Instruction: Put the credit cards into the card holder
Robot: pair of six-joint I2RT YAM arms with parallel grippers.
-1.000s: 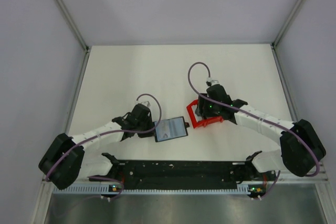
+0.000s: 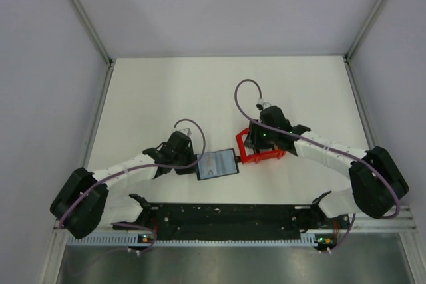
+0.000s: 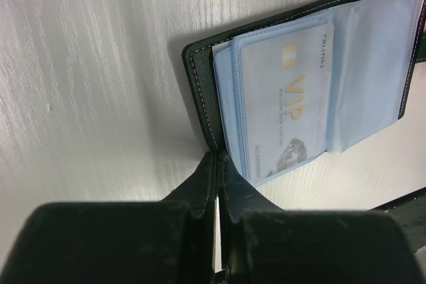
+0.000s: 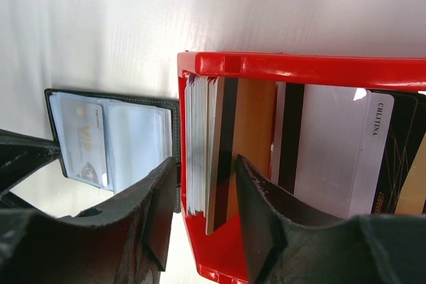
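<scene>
A black card holder [image 2: 218, 163] with clear sleeves lies open on the table, a VIP card [image 3: 283, 104] visible in one sleeve. My left gripper is shut at the holder's corner, its tips touching the edge. A red box [image 4: 309, 64] holds a stack of white cards [image 4: 198, 144] on edge at its left end, plus more cards lying further right. My right gripper is part open over that stack, one finger on each side of its lower part; whether it touches the cards I cannot tell.
The red box stands just right of the card holder. The white table [image 2: 166, 91] is clear behind both arms. A dark strip runs along the front edge.
The right arm has shifted slightly over the red box, moving a little left since a second ago. The left arm and the card holder have not visibly moved.
</scene>
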